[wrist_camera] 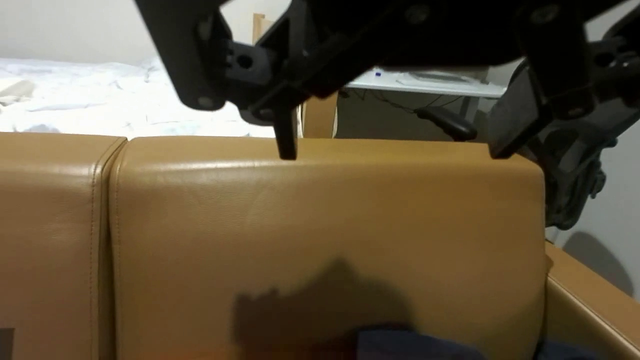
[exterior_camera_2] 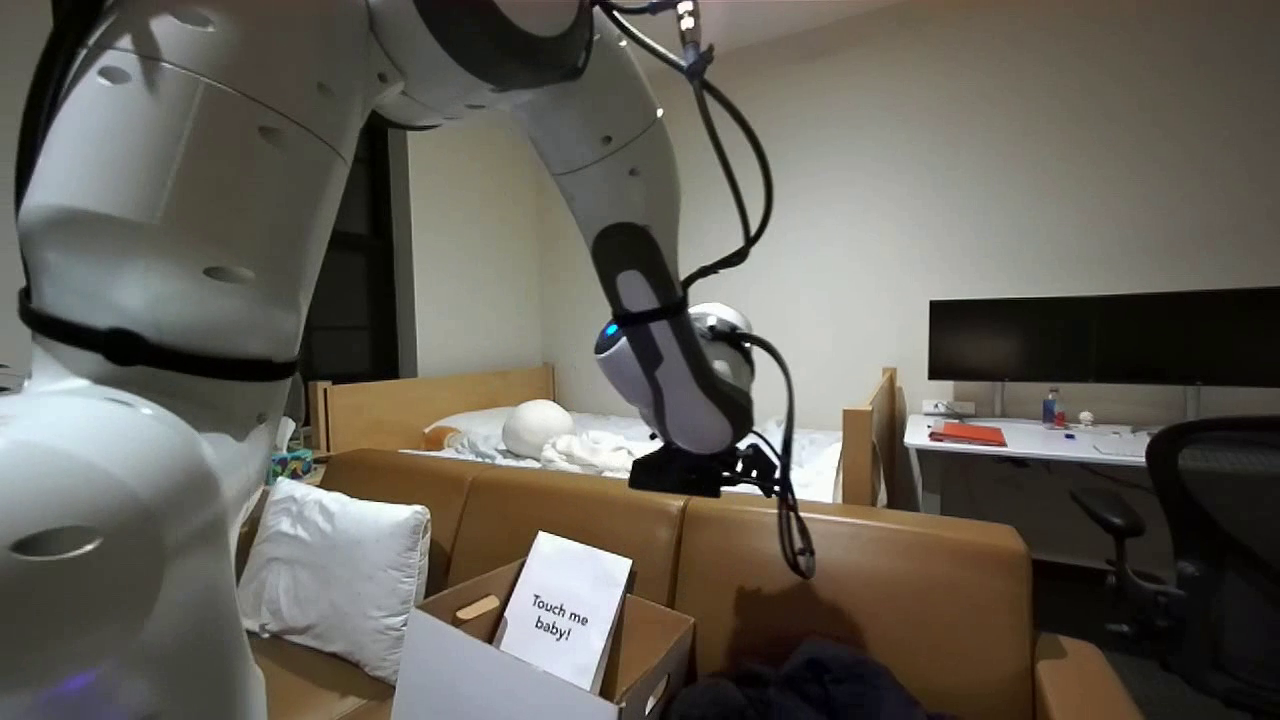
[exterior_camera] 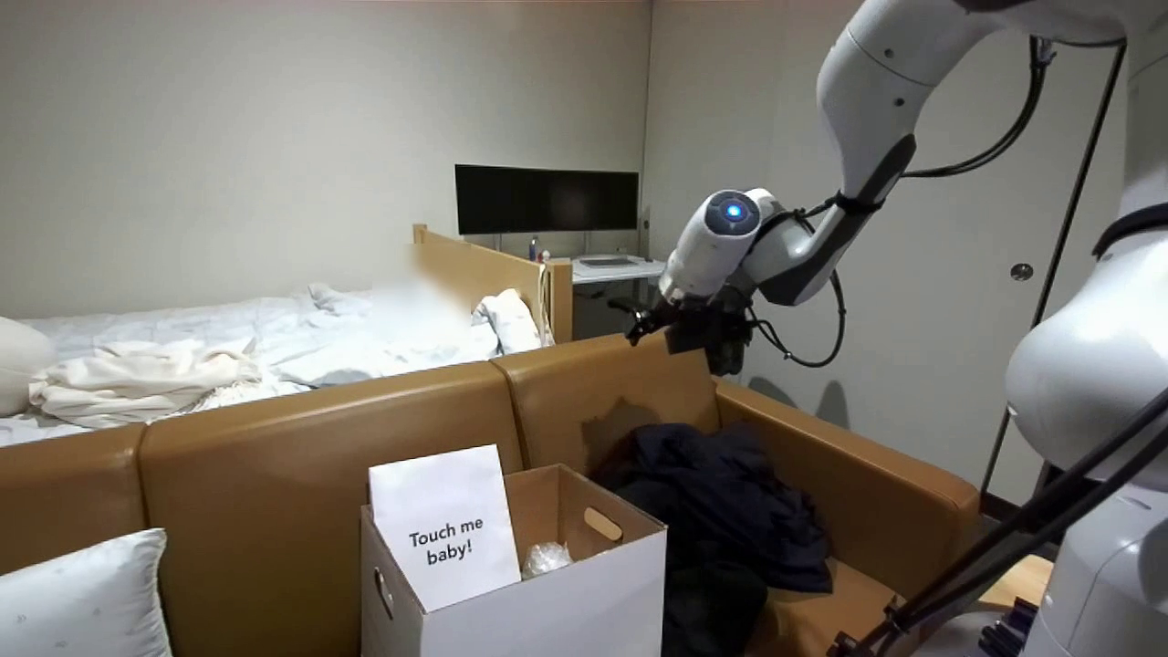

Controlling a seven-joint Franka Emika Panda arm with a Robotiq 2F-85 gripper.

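Note:
My gripper is open, its two fingers wide apart with the top of the sofa's back, the desk and a chair arm behind the gap. In exterior view 1 the gripper (exterior_camera: pixel 646 319) hangs above the dark blue clothes (exterior_camera: pixel 723 493) piled in the sofa's corner, clear of them. A white cardboard box (exterior_camera: pixel 547 613) stands left of the clothes. Leaning in that box is a white card (exterior_camera: pixel 446 526) reading "Touch me baby!", and a crumpled clear plastic bundle (exterior_camera: pixel 547 559) lies beside the card. In the wrist view only the top of the clothes (wrist_camera: pixel 414 345) shows at the bottom edge.
The brown sofa's back (exterior_camera: pixel 328 438) runs across behind the box, with a bed (exterior_camera: pixel 296 339) beyond it. A white pillow (exterior_camera_2: pixel 342 570) rests on the seat. Behind the sofa are a desk (exterior_camera_2: pixel 1008 442) and a black office chair (exterior_camera_2: pixel 1224 528).

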